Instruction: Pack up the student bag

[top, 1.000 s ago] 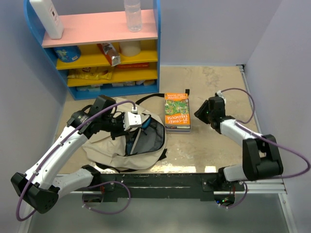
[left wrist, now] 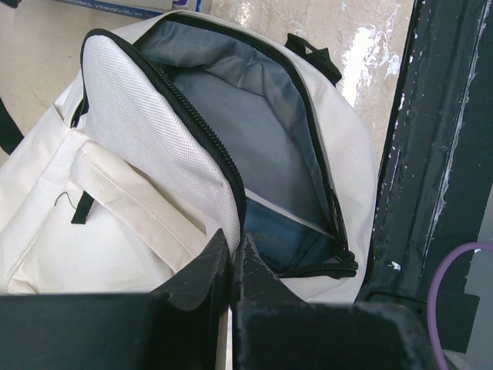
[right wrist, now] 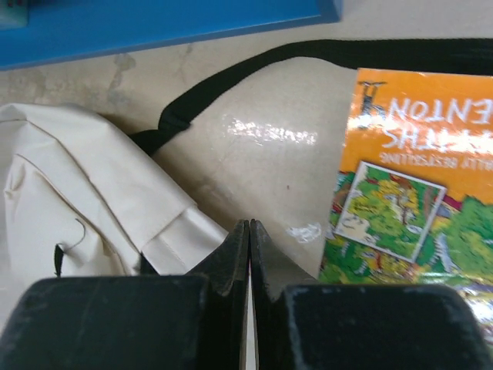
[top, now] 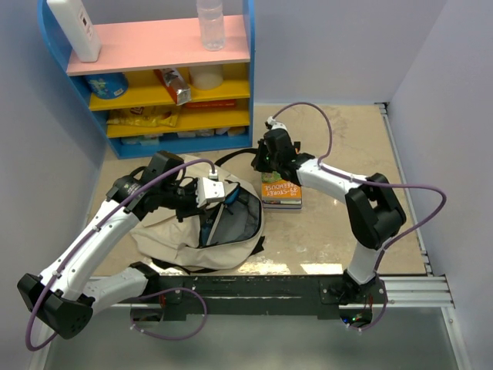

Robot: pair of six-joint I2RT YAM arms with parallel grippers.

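A cream bag (top: 177, 239) with a grey lining lies open on the floor. My left gripper is shut on the zippered edge of its opening, seen from above in the left wrist view. Right of the bag lies a stack of books (top: 281, 193) with an orange, green-pictured cover (right wrist: 412, 123) on top. My right gripper is shut with nothing visible between its fingers, held over the gap between the bag and the books' left edge. A black strap (right wrist: 308, 51) runs behind them.
A blue shelf unit (top: 250, 77) with yellow boards, packets and bottles stands at the back left. Bare floor (top: 347, 239) is free to the right of the books. Walls close in both sides, and a dark rail (top: 246, 287) runs along the front.
My right arm has swept leftward from the right side of the floor to above the books' upper left. The left arm and bag look unchanged.
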